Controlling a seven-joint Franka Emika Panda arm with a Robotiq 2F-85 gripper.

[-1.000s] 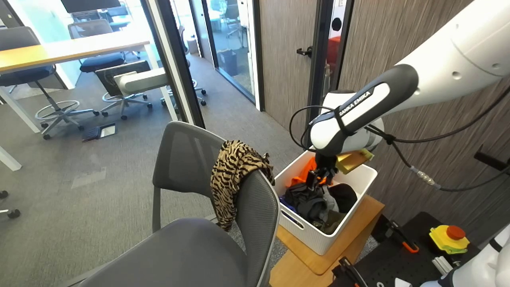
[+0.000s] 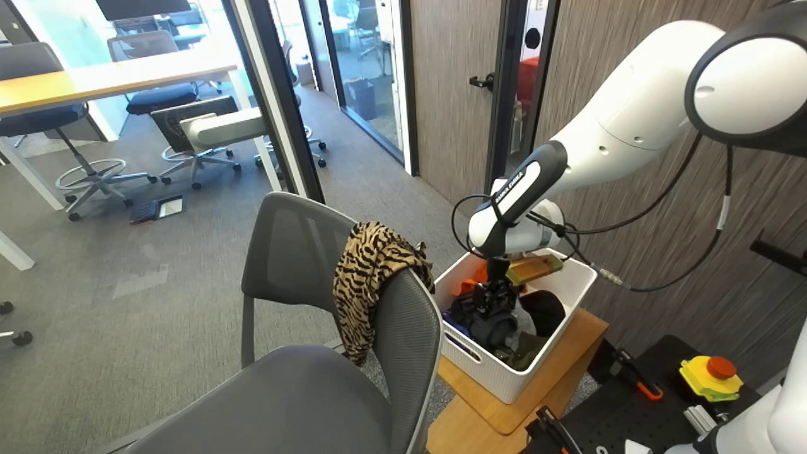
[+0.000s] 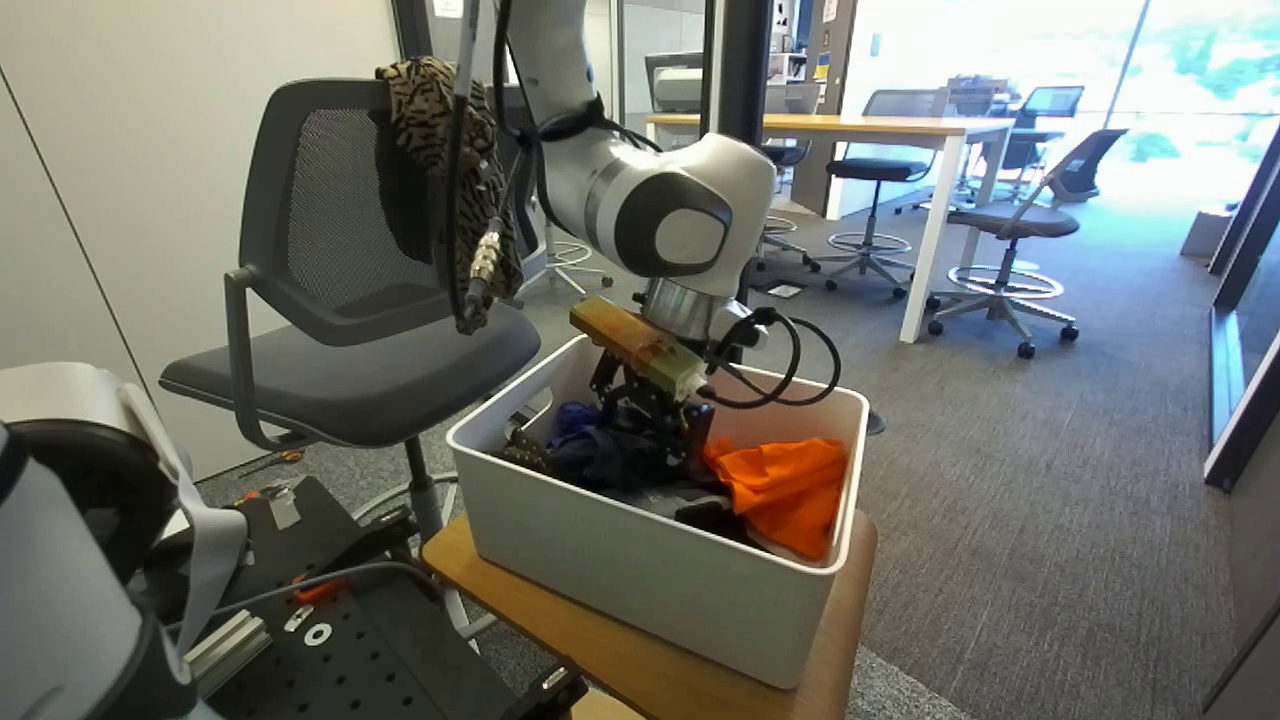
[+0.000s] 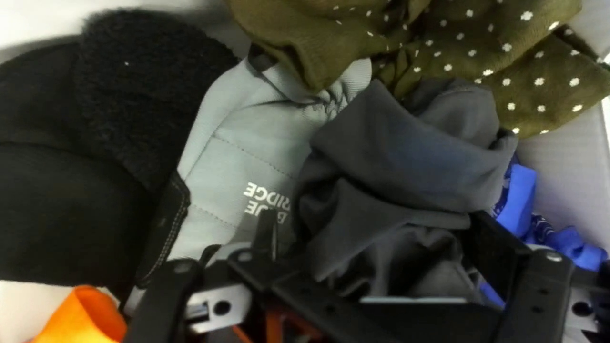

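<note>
My gripper is down inside the white bin, its fingers spread wide in the wrist view. Between and ahead of them lies a crumpled dark grey cloth (image 4: 406,154), and the fingers reach in on either side of it. A light grey glove-like item with white lettering (image 4: 240,154) rests left of the dark cloth. In exterior view 1 the gripper is seen low in the white bin (image 2: 465,363), over the dark heap. The fingertips are partly hidden, so contact with the cloth is hard to judge.
Around the cloth lie an olive dotted scarf (image 4: 514,63), black fleecy fabric (image 4: 63,171), blue fabric (image 4: 517,197) and an orange cloth (image 3: 786,486). The bin's walls stand close around the gripper. A chair (image 2: 302,393) with a tiger-striped cloth (image 2: 371,280) stands beside the bin.
In exterior view 1 the arm has come down and to the left, bringing the gripper lower into the bin. The chair and its striped cloth have stayed put.
</note>
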